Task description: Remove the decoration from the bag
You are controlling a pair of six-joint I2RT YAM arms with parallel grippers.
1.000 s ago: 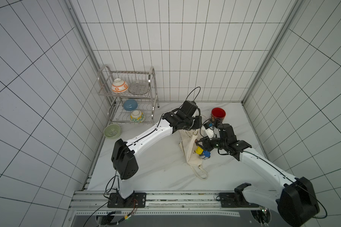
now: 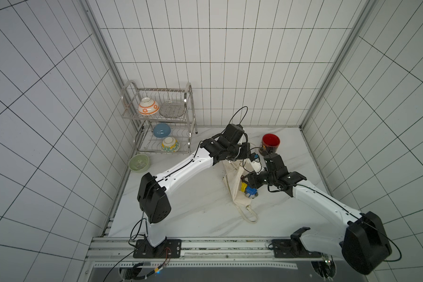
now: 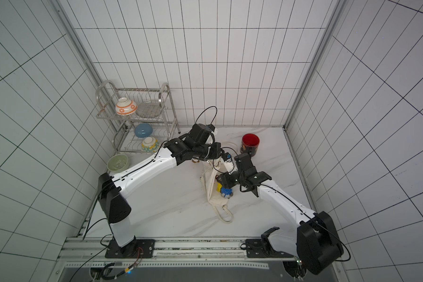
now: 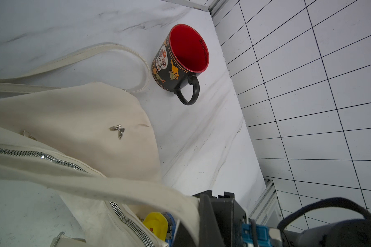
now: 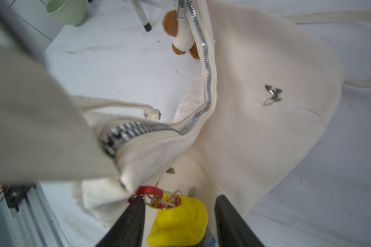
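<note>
The cream bag (image 2: 235,183) lies on the table, its zipper open. A decoration (image 5: 179,226) with a yellow top and blue lower part hangs at its side by a red clasp (image 5: 148,191). My right gripper stands open, its fingers on either side of the yellow top and the clasp's end; whether they touch it I cannot tell. My left gripper appears shut on the raised bag strap (image 4: 152,190), which runs up to its dark fingers. A brown-and-white plush (image 5: 181,39) shows on the bag's far side.
A red-lined black mug (image 4: 175,61) stands behind the bag, close to the right arm. At the left are a dish rack (image 2: 166,117) with bowls and a green bowl (image 2: 139,163). The front left table is clear.
My right gripper has shifted slightly left and down over the decoration, its arm following. The left arm is nearly still, and the bag has barely moved.
</note>
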